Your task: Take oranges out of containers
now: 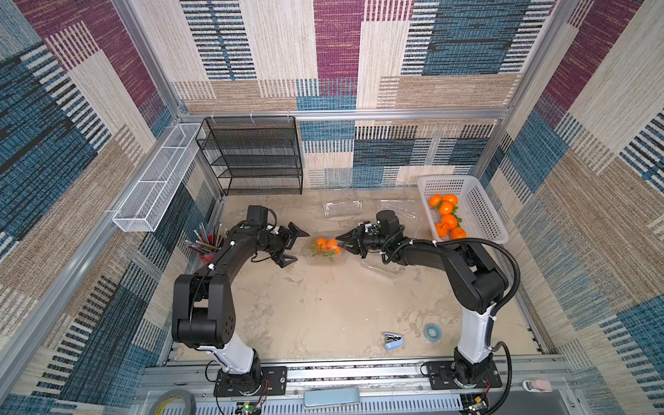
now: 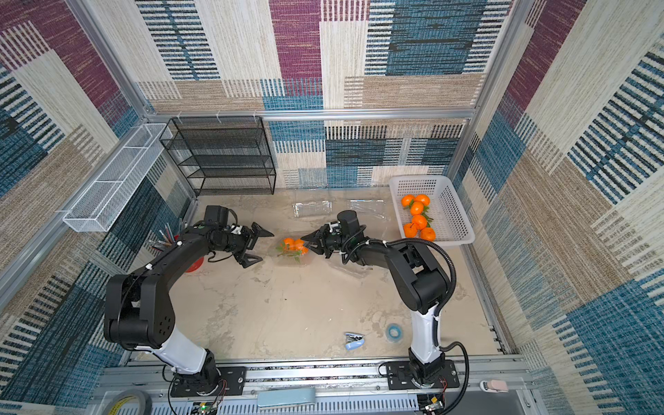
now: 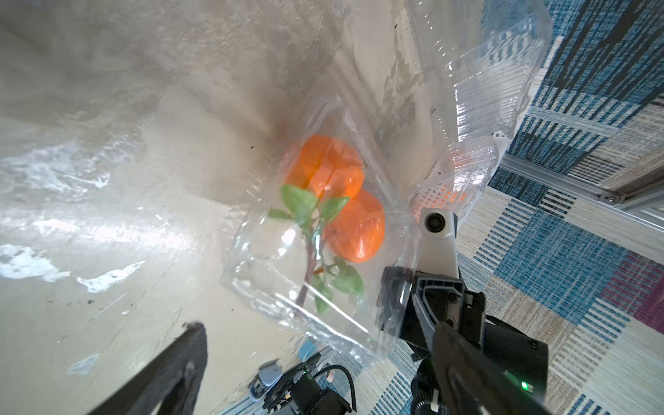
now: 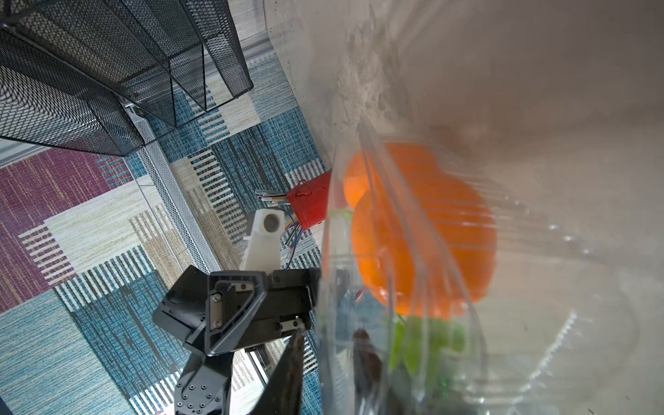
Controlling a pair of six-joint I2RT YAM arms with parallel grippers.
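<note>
A clear plastic container holds oranges and leafy sprigs at mid-table. My left gripper stands open to its left, apart from it, and looks down on it in the left wrist view. My right gripper is at the container's right end, fingertips close together at its clear wall, which fills the right wrist view; whether they grip the plastic is unclear. More oranges lie in a white perforated basket at back right.
Empty clear containers lie at the back. A black mesh rack stands at back left, a red pen holder at left. A stapler and blue tape lie in front; the front middle is otherwise clear.
</note>
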